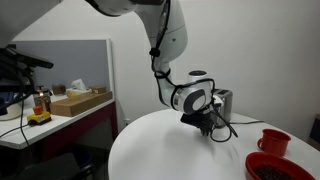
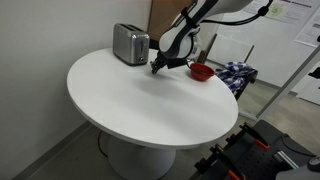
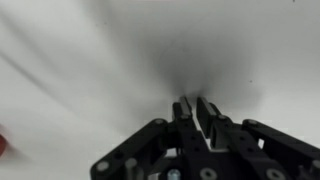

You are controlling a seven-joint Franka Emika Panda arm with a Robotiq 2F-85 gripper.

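Note:
My gripper points down low over the white table, just in front of the silver toaster. Across the table in the second exterior view, the gripper is at the toaster's right side. Seen from the wrist, the fingertips of my gripper are close together with a narrow gap, and nothing shows between them. Beneath them is only blurred white tabletop with a soft shadow. Whether the fingertips touch the table I cannot tell.
A red mug and a red bowl with dark contents stand to the right. A dark cord runs beside the toaster. A checked cloth lies near the far edge. Much of the white table is bare.

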